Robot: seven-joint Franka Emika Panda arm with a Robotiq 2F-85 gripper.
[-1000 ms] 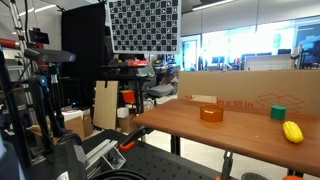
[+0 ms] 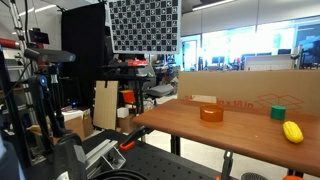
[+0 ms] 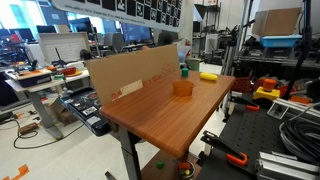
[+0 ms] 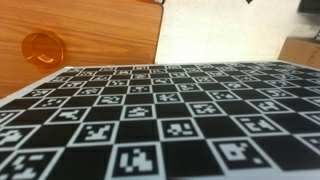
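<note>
A checkered marker board (image 4: 160, 115) fills most of the wrist view and hides whatever part of my gripper lies behind it. In the first exterior view the same board (image 2: 145, 26) hangs high at the top, left of the table; its edge also shows at the top of the second exterior view. On the wooden table (image 2: 175, 120) stands an orange round bowl (image 2: 211, 113). A yellow object (image 2: 292, 131) lies near the table's right side, with a green cup-like object (image 2: 278, 111) behind it. My gripper's fingers show in no view.
A cardboard panel (image 3: 135, 75) stands along one table edge. Bare tabletop surrounds the bowl. Clamps with red-orange parts (image 3: 236, 158) sit at the table's near side, beside a dark stand with cables.
</note>
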